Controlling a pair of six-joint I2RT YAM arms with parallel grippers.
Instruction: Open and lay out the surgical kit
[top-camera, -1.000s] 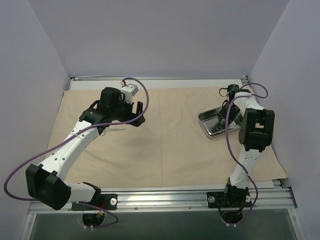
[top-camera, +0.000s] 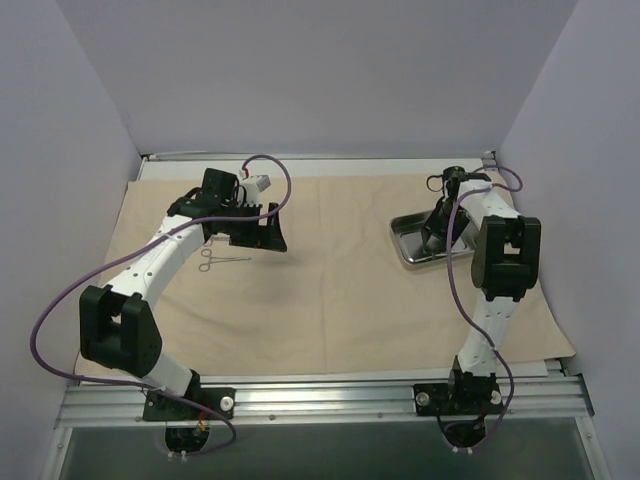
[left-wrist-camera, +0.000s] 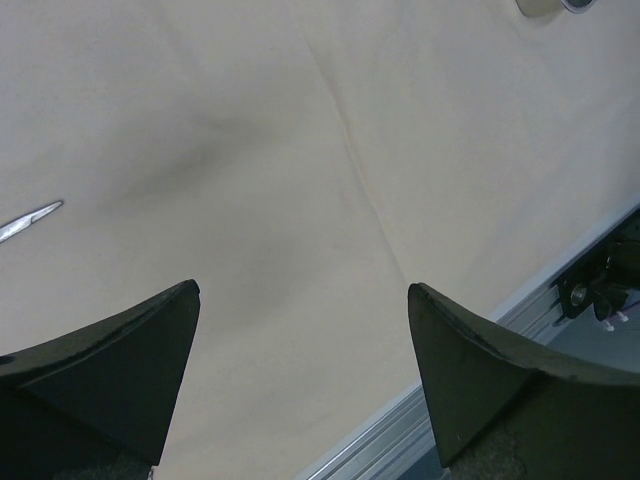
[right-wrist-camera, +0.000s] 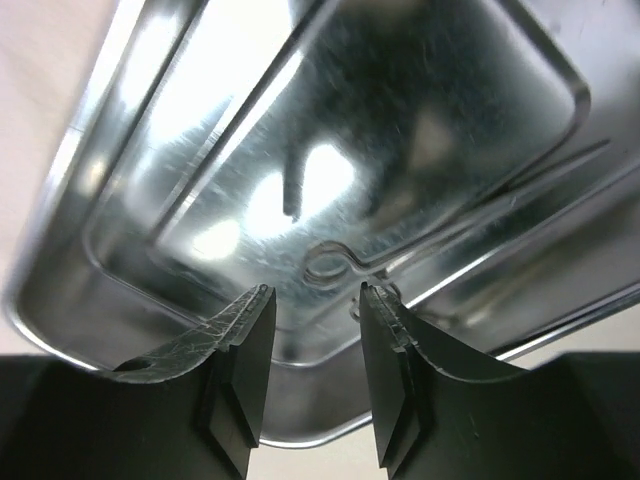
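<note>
A steel tray (top-camera: 410, 250) sits at the right of the cloth, my right gripper over it, part open, nothing visible between its fingers. In the right wrist view, a long-handled instrument (right-wrist-camera: 450, 230) with finger rings lies inside the tray. My left gripper hangs open and empty over bare cloth at the left. Scissor-like instruments (top-camera: 226, 259) lie on the cloth beside it in the top view; a pointed tip (left-wrist-camera: 40, 214) shows in the left wrist view.
The beige cloth (top-camera: 350, 300) is clear through the middle and front. Grey walls stand at the sides and back; a metal rail (top-camera: 320, 390) runs along the front edge.
My left gripper has shifted slightly left, its arm drawing back. The tray and right gripper have moved slightly left over the last second.
</note>
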